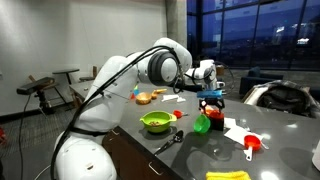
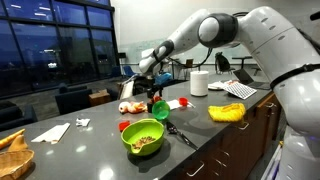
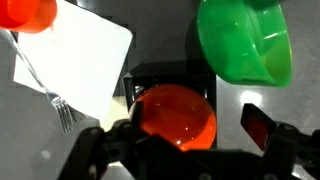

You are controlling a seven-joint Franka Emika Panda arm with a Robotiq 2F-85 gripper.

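Note:
My gripper is open, its fingers spread wide over a round orange-red thing in a black square container. Nothing is held between the fingers. In exterior view 1 the gripper hangs just above the orange-red thing, covering part of it; whether they touch cannot be told. Close beside the container is a green bowl or cup, seen also as the green vessel in exterior view 1.
A fork lies on a white napkin, near an orange-red cup. Around stand a green bowl with food, a dark-handled utensil and a yellow cloth. Bare grey table separates the green vessel from the cloth.

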